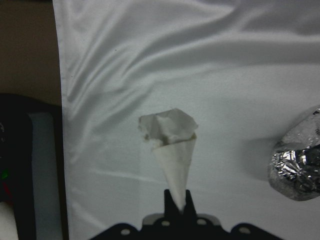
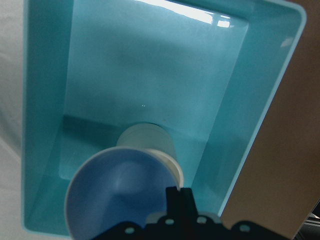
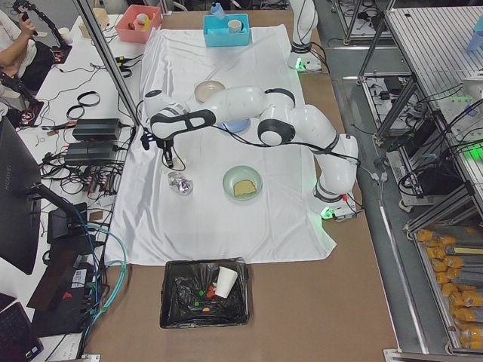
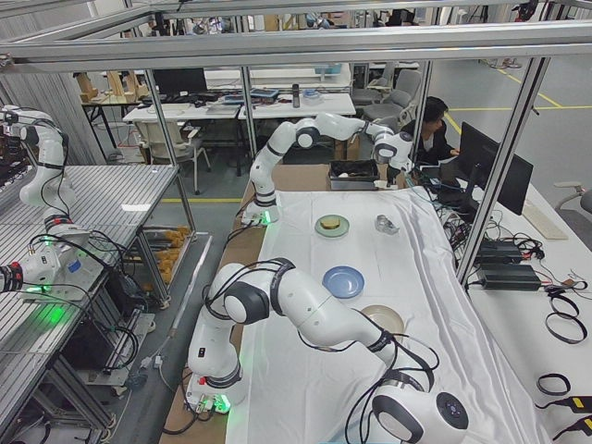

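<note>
A crumpled white paper piece (image 1: 172,155) hangs from my left gripper, whose fingers are shut on it above the white cloth (image 1: 200,75). A crumpled silver foil item (image 1: 295,165) lies to its right, also seen left of the green plate (image 3: 232,188), which holds a yellow piece. My right gripper is at a blue cup (image 2: 120,185) over a blue bin (image 2: 150,70) containing a white cup (image 2: 145,137); whether its fingers close on the blue cup's rim is unclear.
A black-lined bin (image 3: 181,302) with a white cup stands at the near end. A blue plate (image 4: 343,282) and a beige plate (image 4: 384,317) lie on the cloth. A monitor (image 3: 16,196) and cables border the left side.
</note>
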